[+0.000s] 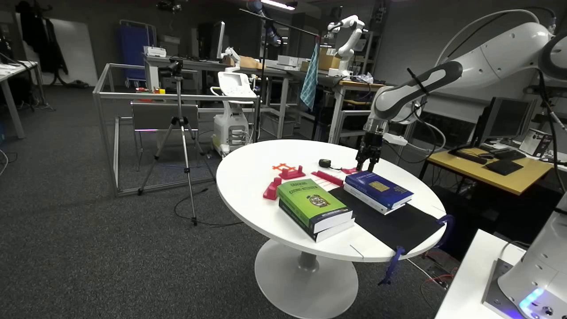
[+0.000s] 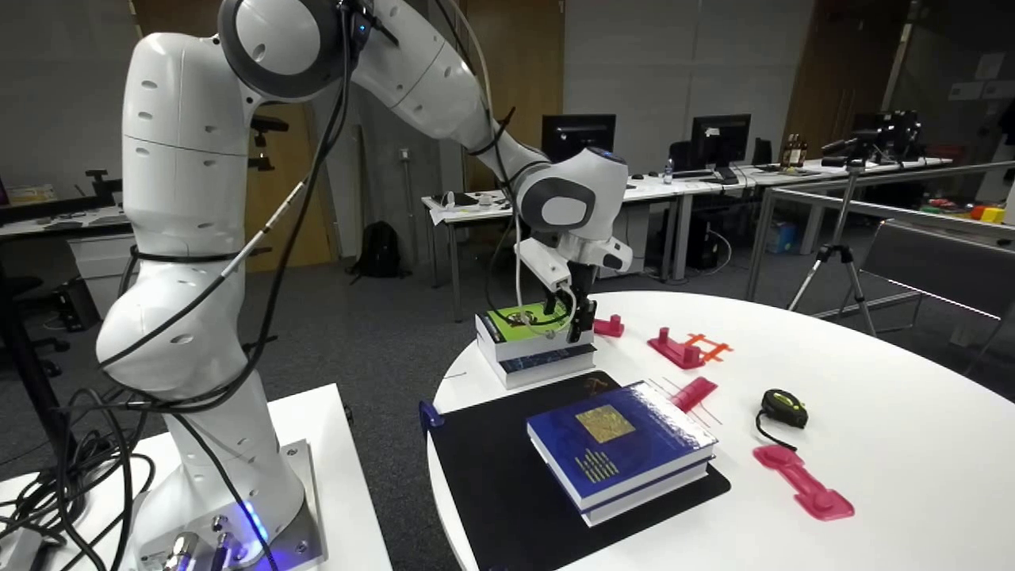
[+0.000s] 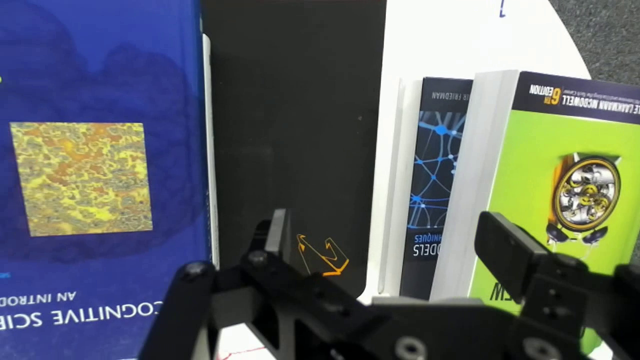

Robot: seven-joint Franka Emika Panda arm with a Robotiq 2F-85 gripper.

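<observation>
My gripper is open, with its fingers spread and nothing held between them. In the wrist view one finger (image 3: 277, 234) appears over the black mat and the other overlaps the green book (image 3: 534, 156). That book lies on a dark book (image 3: 438, 156) with a blue network pattern. Across the mat, a blue book (image 2: 618, 433) rests on another book, forming a second stack. In exterior view 1 my gripper (image 1: 366, 165) shows above the far end of the blue stack; in exterior view 2 it overlaps the green book. Its exact height is unclear.
The black mat (image 2: 504, 476) lies on a round white table (image 2: 913, 457). Pink-red parts (image 2: 804, 484), an orange lattice piece (image 1: 284, 167) and a tape measure (image 2: 783, 408) sit near the stacks. A blue clamp (image 2: 430, 415) grips the table edge.
</observation>
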